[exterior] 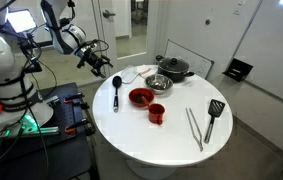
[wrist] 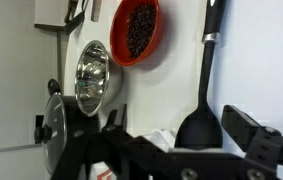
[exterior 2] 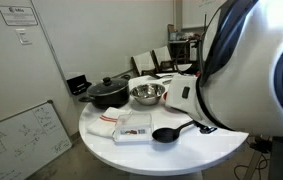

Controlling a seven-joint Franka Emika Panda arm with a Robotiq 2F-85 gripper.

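My gripper [exterior: 102, 66] hangs beyond the left edge of the round white table. In the wrist view its dark fingers [wrist: 243, 130] stand wide apart, with nothing held between them. A black ladle [wrist: 199, 130] lies on the table below, its bowl toward the gripper and its handle running away. Beside it is a red bowl [wrist: 141, 28] with dark bits inside. A steel bowl [wrist: 94, 76] and a lidded black pot [wrist: 55, 128] are farther left in that view.
A red mug [exterior: 156, 113], tongs [exterior: 194, 128] and a black spatula [exterior: 214, 117] occupy the table's right part. A clear container [exterior 2: 134, 128] lies by a pale cloth [exterior 2: 103, 122]. The table's front is bare. My own arm [exterior: 19, 95] stands at the left.
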